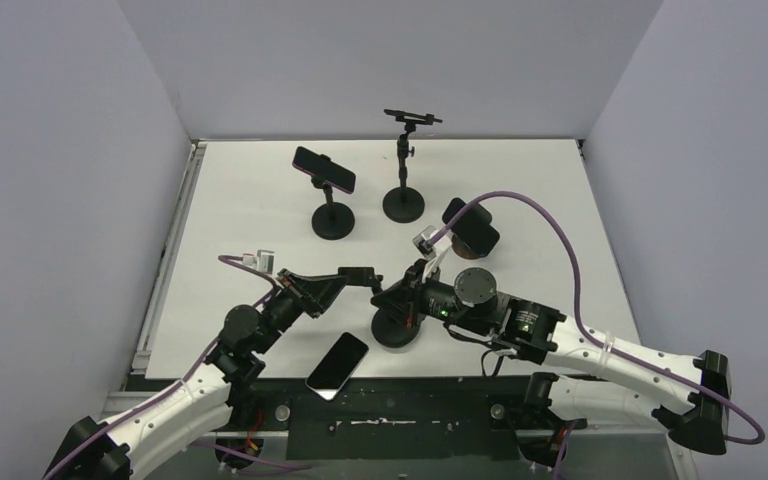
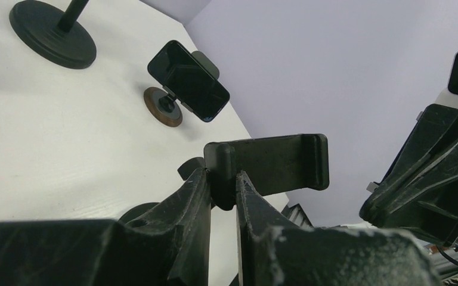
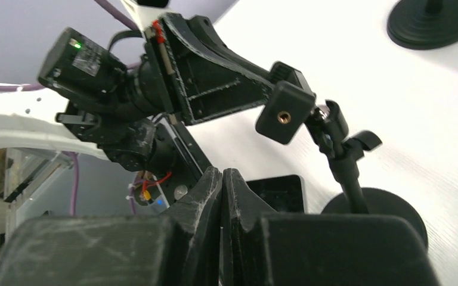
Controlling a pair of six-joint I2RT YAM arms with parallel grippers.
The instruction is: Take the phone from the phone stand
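Observation:
The phone (image 1: 337,366) lies flat, dark face up, on the table near its front edge. Part of that phone (image 3: 280,193) shows behind my right fingers in the right wrist view. The front phone stand has an empty holder (image 2: 274,162) above a round black base (image 1: 395,330). My left gripper is shut on one end of this holder. My right gripper is shut with nothing between its fingers, apart from both phone and holder. From above, the right arm covers part of the stand.
Farther back stand a tilted phone on a stand (image 1: 325,170), a tall stand (image 1: 403,165) and a phone on a low brown-based stand (image 1: 472,228). The table (image 1: 240,200) is clear at the left. Walls rise at the sides and back.

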